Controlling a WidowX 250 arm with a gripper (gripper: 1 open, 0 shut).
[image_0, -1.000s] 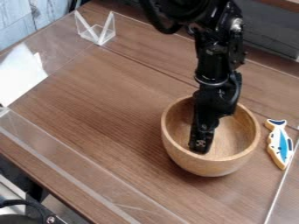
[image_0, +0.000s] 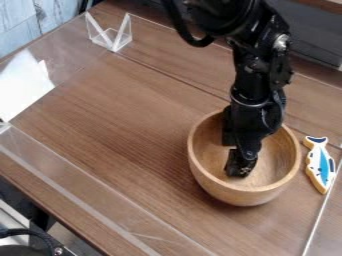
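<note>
A wooden bowl (image_0: 275, 181) stands on the right part of the wooden table. The black gripper (image_0: 241, 163) reaches down from above into the bowl, its fingertips low inside near the middle. The fingers are dark and overlap in this view; I cannot make out any object between them. A fish-shaped piece (image_0: 319, 163) in white, blue and yellow lies just right of the bowl.
A clear plastic holder (image_0: 110, 33) stands at the back left. White paper (image_0: 20, 85) lies at the left edge. The middle and front left of the wooden table (image_0: 114, 130) are clear.
The gripper has shifted slightly within the bowl, its fingertips a little to the right of where they were. The bowl has moved slightly.
</note>
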